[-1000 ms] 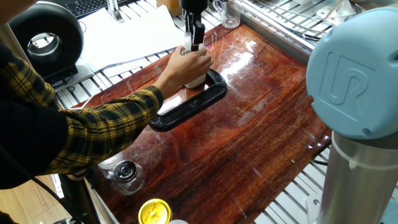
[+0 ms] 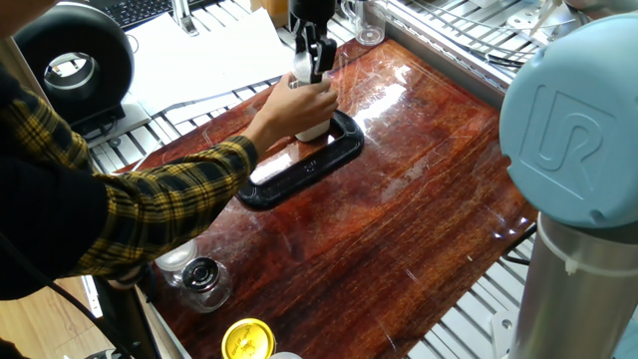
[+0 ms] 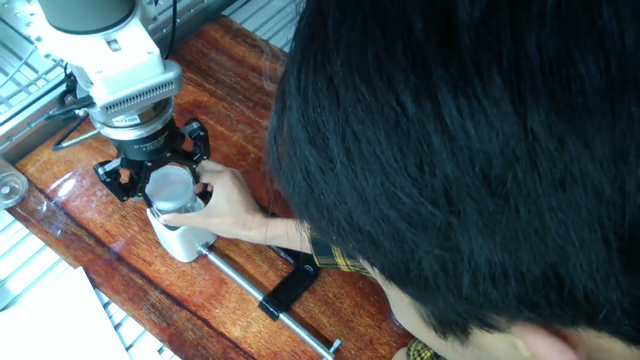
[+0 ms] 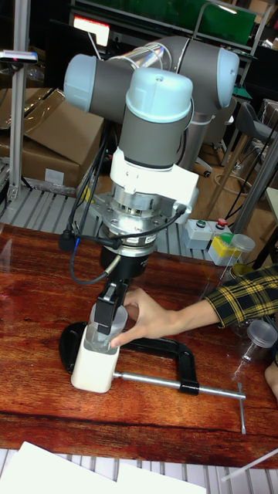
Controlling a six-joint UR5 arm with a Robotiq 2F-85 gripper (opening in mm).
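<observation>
A clear jar with a translucent lid stands in a white holder, steadied by a person's hand. A black clamp with a metal screw rod lies against the holder. My gripper is lowered over the jar, its black fingers reaching down on either side of the lid. From the side, one finger is seen edge-on right at the jar's top. The hand and the lid hide the fingertips, so whether they touch the lid does not show.
Near the wooden table's left front edge stand a black-lidded glass jar and a yellow lid. A glass mug is at the far edge. The person's sleeved arm crosses the left side; the table's middle is bare.
The blue-capped arm joint has shifted a little right and down in exterior view 1, and my gripper has turned or moved slightly. The hand, holder and clamp look unmoved.
</observation>
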